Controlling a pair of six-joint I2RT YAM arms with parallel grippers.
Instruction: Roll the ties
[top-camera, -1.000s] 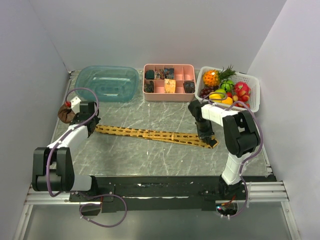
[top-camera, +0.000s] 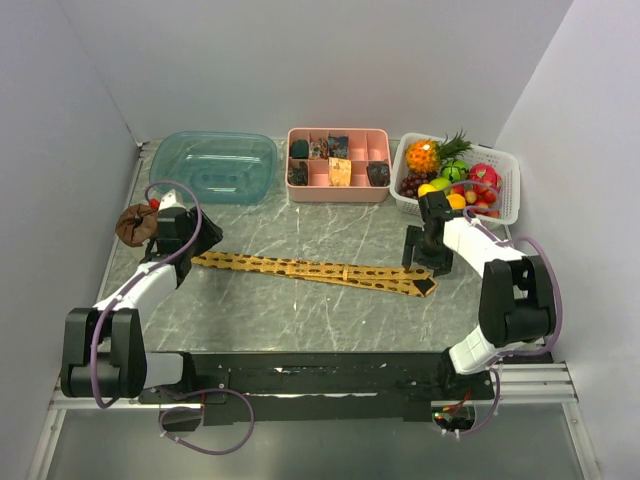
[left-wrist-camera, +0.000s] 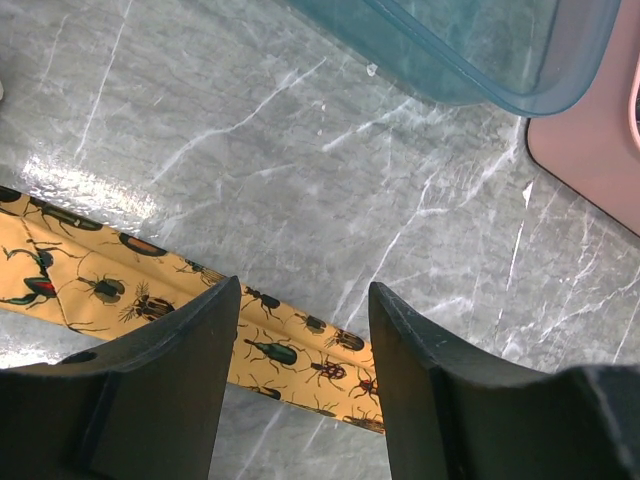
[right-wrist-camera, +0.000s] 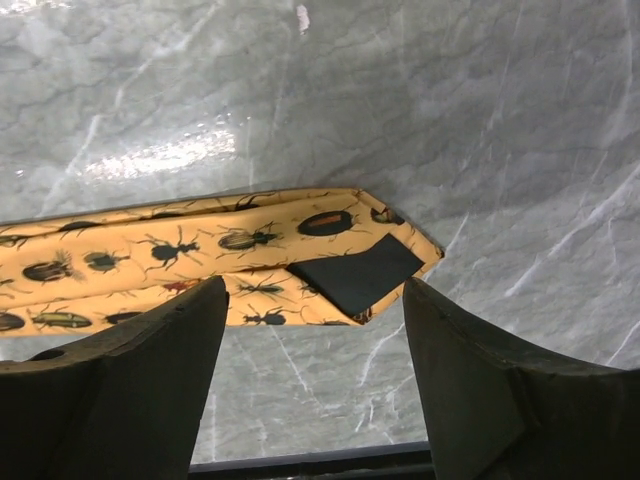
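Note:
A long yellow tie with beetle prints (top-camera: 300, 270) lies flat across the counter, its right tip showing a dark patch (right-wrist-camera: 350, 275). My left gripper (top-camera: 205, 240) hangs over the tie's left part; in the left wrist view its fingers are apart above the printed cloth (left-wrist-camera: 130, 280), with nothing held. My right gripper (top-camera: 425, 255) hovers at the tie's right end, open, with the folded tip showing between and beyond its fingers in the right wrist view.
A teal bin (top-camera: 213, 145), a pink divided box (top-camera: 338, 192) with small packets, and a white basket of fruit (top-camera: 505, 180) stand along the back. A brown object (top-camera: 133, 225) sits at far left. The front counter is clear.
My right arm has moved up and right from over the tie's end, uncovering the tip. My left gripper has shifted slightly to the right.

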